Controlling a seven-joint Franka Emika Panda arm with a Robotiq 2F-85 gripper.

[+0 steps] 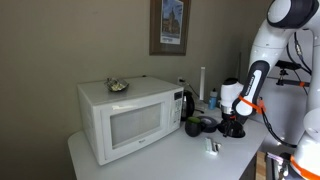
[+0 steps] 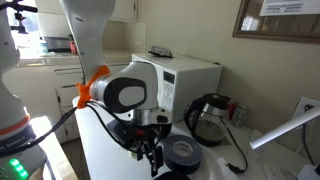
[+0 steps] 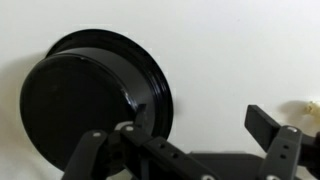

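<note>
My gripper stands open, with only white tabletop showing between its fingers. In the wrist view a round black pot (image 3: 75, 105) with a wide rim lies at the left, partly behind the left finger (image 3: 138, 115). Exterior view 2 has the gripper (image 2: 140, 148) low over the table, left of a dark round pot (image 2: 182, 152). In exterior view 1 the gripper (image 1: 232, 126) is at the table's right end, overlapping a black pot. Whether it touches anything there cannot be told.
A white microwave (image 1: 135, 122) with a bowl (image 1: 117, 85) on top stands left of the dark cookware (image 1: 194, 128). Behind is a glass kettle (image 2: 209, 118). Small silvery items (image 1: 212, 146) lie near the front edge. The table before the microwave is clear.
</note>
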